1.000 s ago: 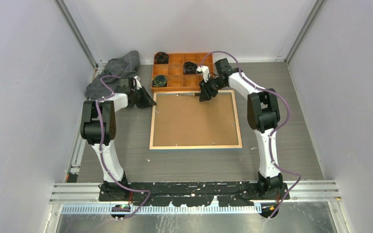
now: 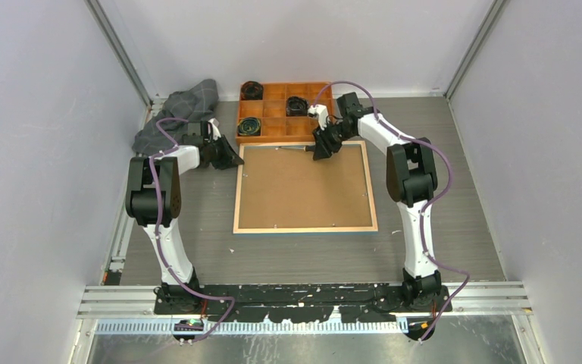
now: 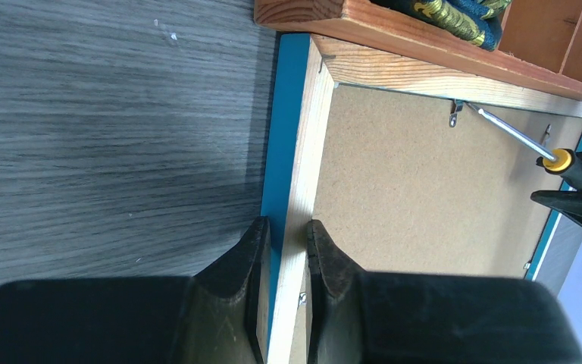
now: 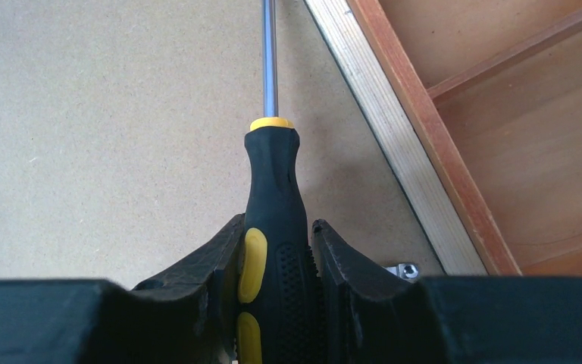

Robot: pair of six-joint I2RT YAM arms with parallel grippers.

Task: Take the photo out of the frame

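Note:
The picture frame (image 2: pixel 238 205) lies back side up, its brown backing board (image 2: pixel 307 189) showing; any photo beneath is hidden. My left gripper is shut on the frame's left side, pinching the blue-edged wooden bar near the far left corner. In the right wrist view, my right gripper is shut on the black-and-yellow handle of a screwdriver (image 4: pixel 273 182). The left wrist view shows the screwdriver's tip at a small metal clip (image 3: pixel 456 112) along the far bar; whether it touches is hard to tell. Another metal clip (image 4: pixel 405 270) sits near the right gripper.
An orange wooden organizer (image 2: pixel 274 108) stands against the frame's far side, with coiled straps in some compartments. A grey cloth (image 2: pixel 189 106) lies at the back left. The table (image 2: pixel 303 262) is clear in front of the frame.
The left gripper and the frame stay where they were.

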